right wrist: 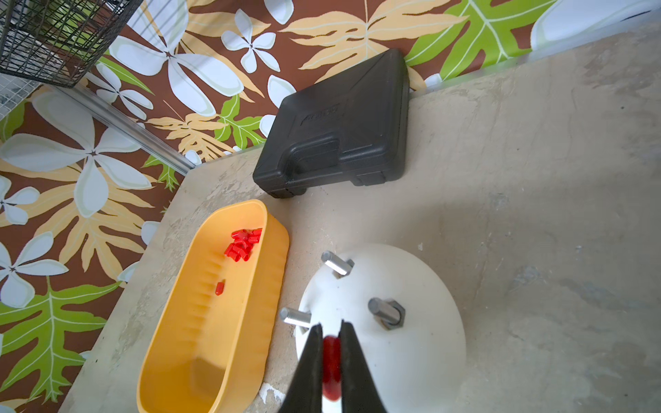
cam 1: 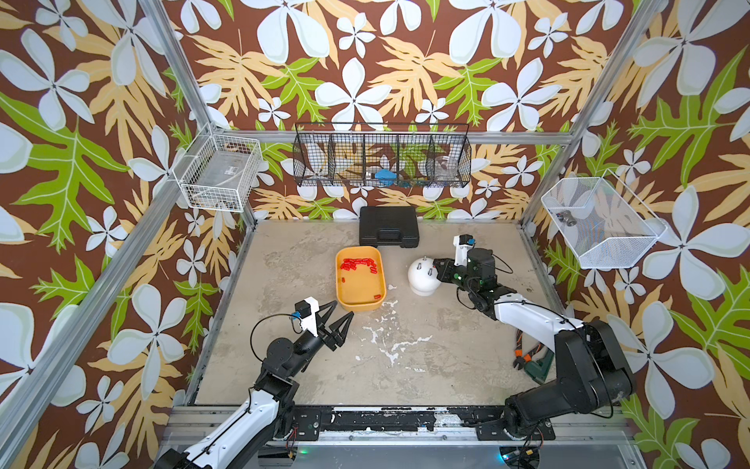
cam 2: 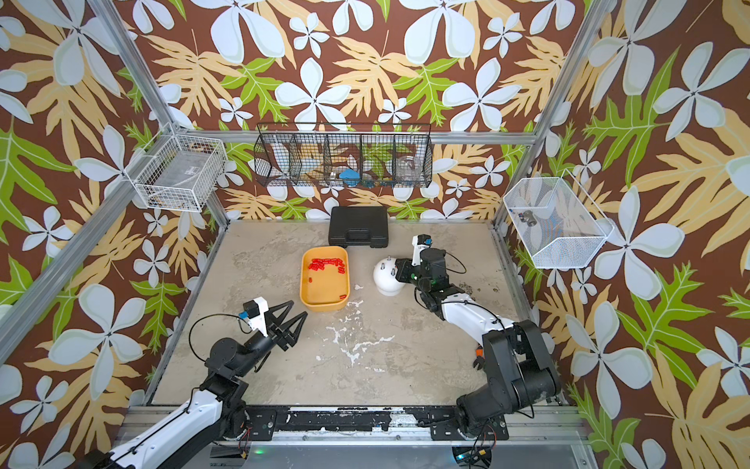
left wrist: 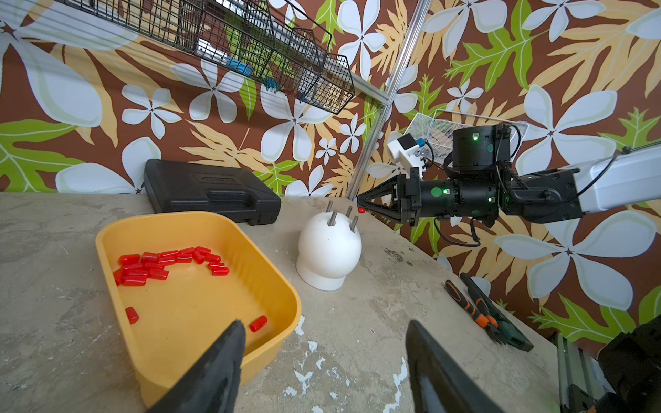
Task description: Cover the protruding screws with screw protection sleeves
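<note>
A white ball-shaped fixture [left wrist: 327, 253] carries several bare metal screws [right wrist: 383, 309] on its top. To its right, my right gripper is shut on a red sleeve [right wrist: 331, 364], held beside the screws. An orange bin [cam 1: 361, 290] holds several red sleeves [left wrist: 157, 274], most of them bunched at its far end. My left gripper [cam 1: 340, 319] stands parted over the table in front of the bin's near edge, its fingers showing blurred in the left wrist view with nothing between them.
A black case [cam 1: 388, 226] lies at the back. Hand tools [left wrist: 482, 311] lie at the right edge. Wire baskets [cam 1: 380, 160] hang on the frame above. The left part of the table is clear.
</note>
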